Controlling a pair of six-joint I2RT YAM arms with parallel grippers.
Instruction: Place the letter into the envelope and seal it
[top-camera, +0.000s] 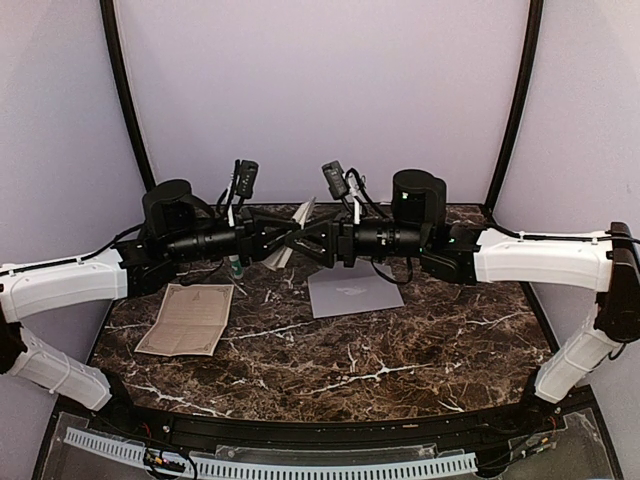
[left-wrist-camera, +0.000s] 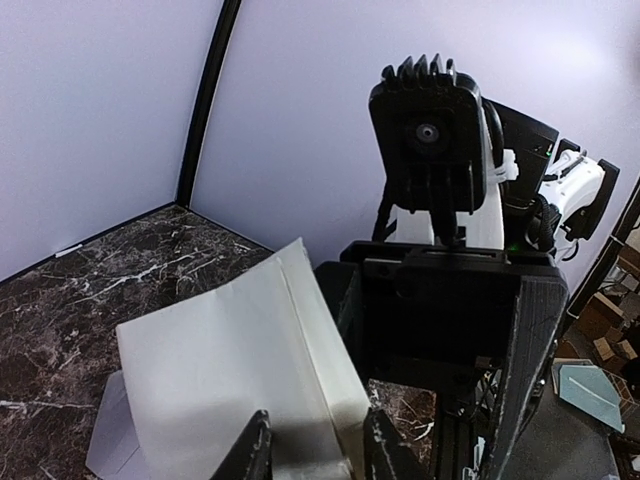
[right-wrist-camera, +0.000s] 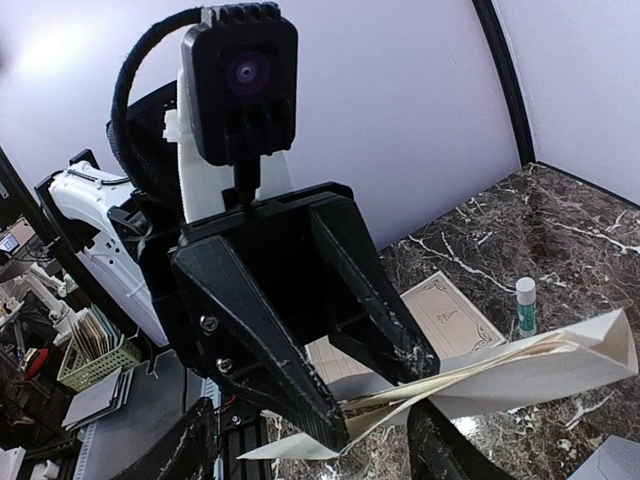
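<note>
A folded white paper stands between my two grippers, held up over the table; in the top view it leans. My left gripper has its fingers apart with the paper passing between them; whether both press on it is unclear. In the right wrist view my right gripper stands open, its fingertips well apart, with the paper's folded layers and the left fingers in front. A tan printed sheet lies at the table's left. A pale grey flat sheet lies behind the middle.
A glue stick with a white cap stands upright on the marble table, behind the left arm in the top view. The front and right of the marble tabletop are clear.
</note>
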